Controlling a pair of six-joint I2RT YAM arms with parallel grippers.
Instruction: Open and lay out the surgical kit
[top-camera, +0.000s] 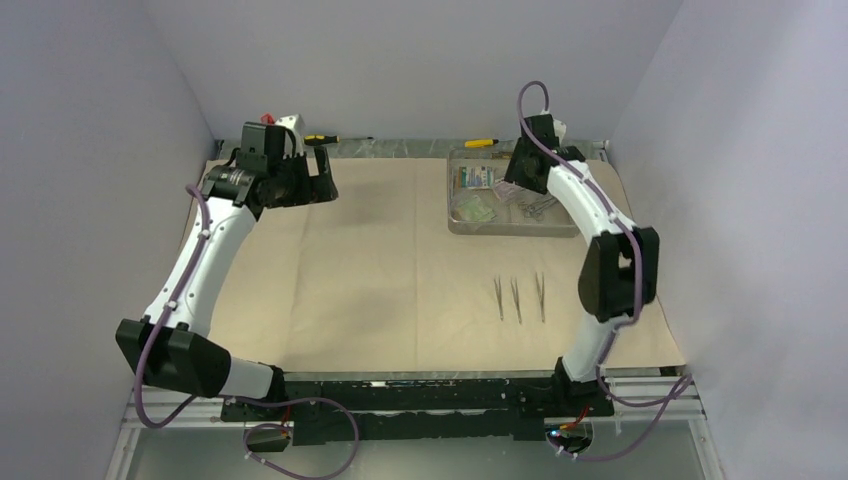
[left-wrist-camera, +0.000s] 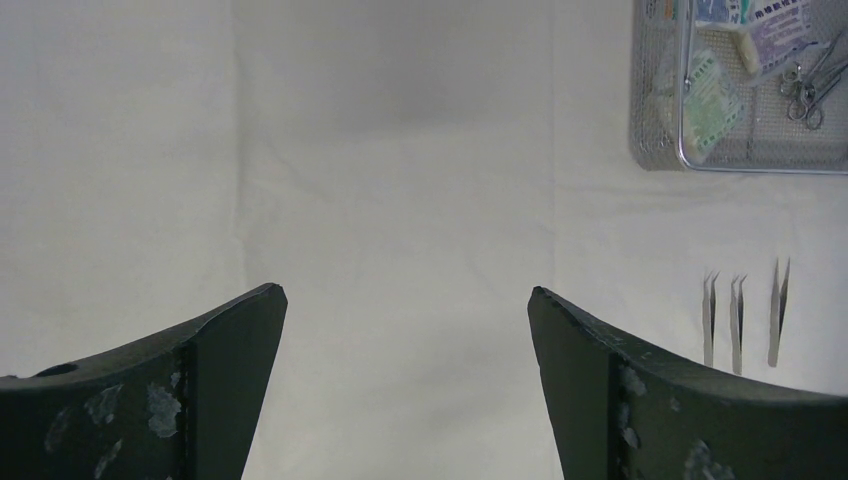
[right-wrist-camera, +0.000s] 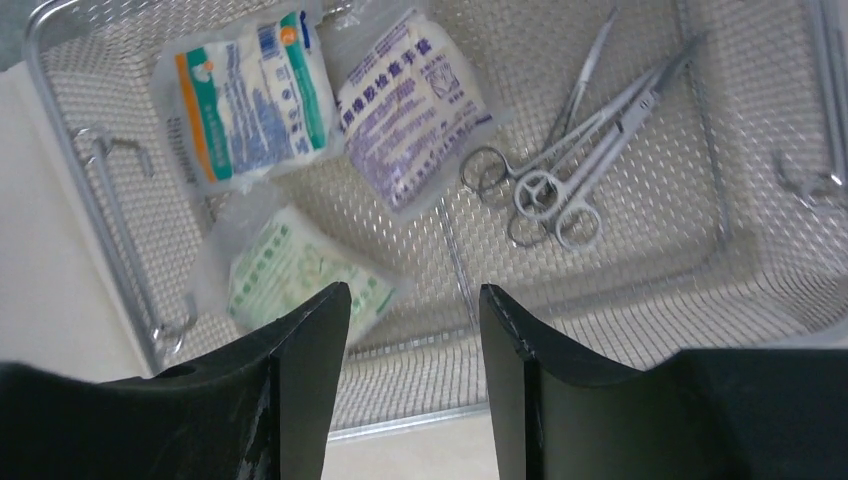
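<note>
My right gripper is open above the metal mesh tray (top-camera: 455, 227), which holds several packets, including a blue-green one (right-wrist-camera: 250, 100), a purple one (right-wrist-camera: 410, 110) and a green one (right-wrist-camera: 290, 270), plus scissor-like instruments (right-wrist-camera: 590, 170). Three tweezers (top-camera: 516, 298) lie side by side on the paper below the tray, also seen at the right of the left wrist view. My left gripper hangs open over bare paper at the left, nothing between its fingers.
Yellow-handled tools (top-camera: 480, 142) lie on the back strip behind the paper. The middle and left of the paper (top-camera: 350, 280) are clear. Walls enclose the back and both sides.
</note>
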